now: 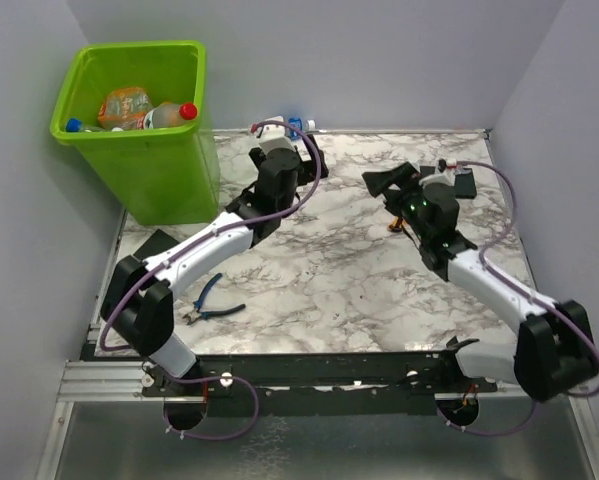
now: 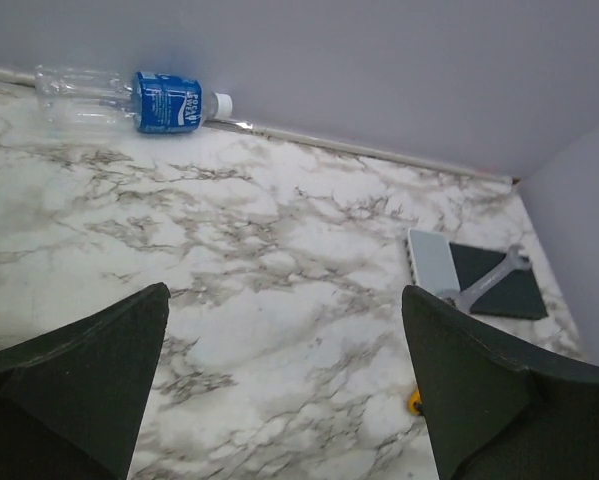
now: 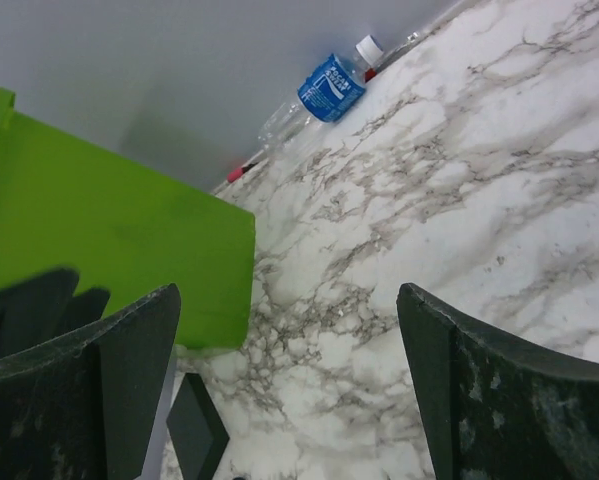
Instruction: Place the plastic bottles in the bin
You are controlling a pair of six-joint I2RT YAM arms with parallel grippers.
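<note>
A clear plastic bottle with a blue label (image 2: 167, 102) (image 3: 329, 88) lies on its side along the back wall, partly hidden behind my left arm in the top view. My left gripper (image 1: 286, 160) is open, just in front of that bottle, nothing between its fingers. My right gripper (image 1: 389, 185) stands open and empty over the right side of the table. The green bin (image 1: 134, 180) (image 3: 189, 260) at the back left holds several bottles.
A dark board with a wrench (image 1: 464, 183) (image 2: 489, 280) lies at the back right, a small orange tool (image 1: 397, 225) near it. Blue-handled pliers (image 1: 219, 310) lie front left. The marble table's middle (image 1: 339, 290) is clear.
</note>
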